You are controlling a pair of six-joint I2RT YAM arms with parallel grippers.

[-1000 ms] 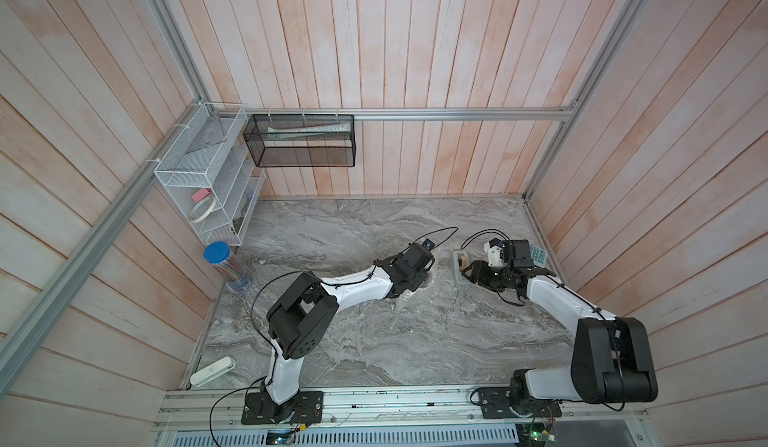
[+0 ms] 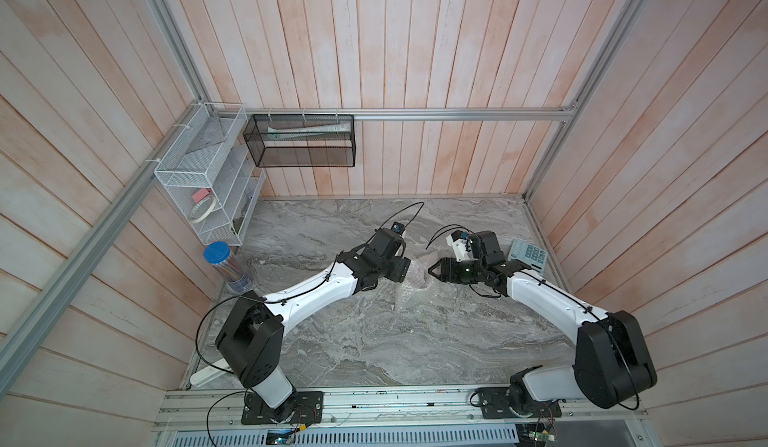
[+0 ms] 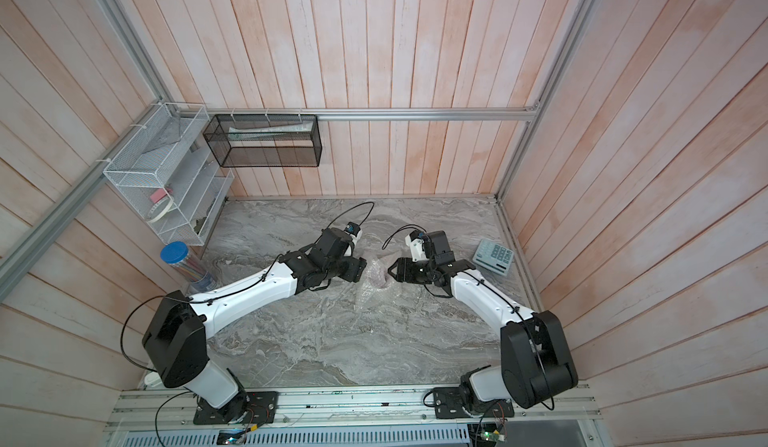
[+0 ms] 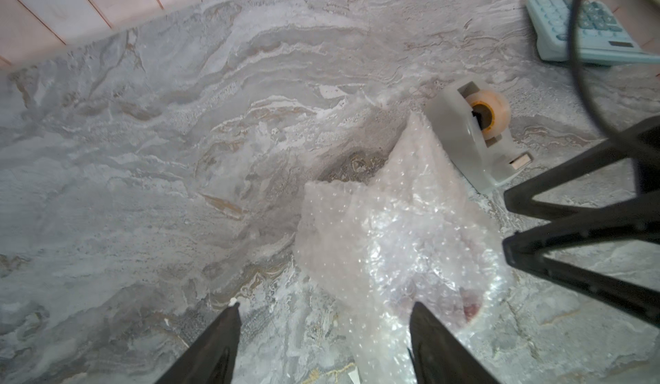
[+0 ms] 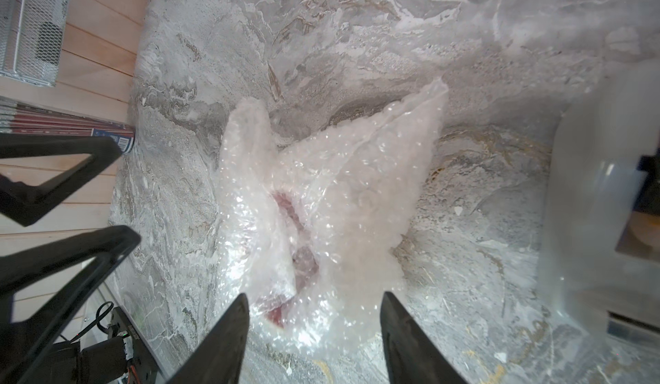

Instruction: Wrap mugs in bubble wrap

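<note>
A bundle of clear bubble wrap point(image 4: 371, 239) lies on the marble tabletop, roughly folded, with pointed corners sticking up. Something pinkish inside point(image 5: 302, 260) shows through the folds; I cannot make out its whole shape. My left gripper is open over the near left side of the bundle, nothing between its fingers. From the right, my right gripper hovers over the wrap with its fingers apart and is not gripping it. The two grippers face each other across the bundle point(image 2: 412, 276). A grey tape dispenser point(image 4: 474, 136) with a tape roll stands right beside the wrap.
A pale blue calculator point(image 2: 528, 255) sits at the right edge. On the left stand a blue-lidded jar point(image 2: 227, 264) and a white wire rack point(image 2: 212, 175). A black mesh basket point(image 2: 300, 156) hangs on the back wall. The table's front is clear.
My left gripper has drawn back leftward off the bundle, leaving more of it in view. The right gripper has come leftward from beside the tape dispenser to the wrap.
</note>
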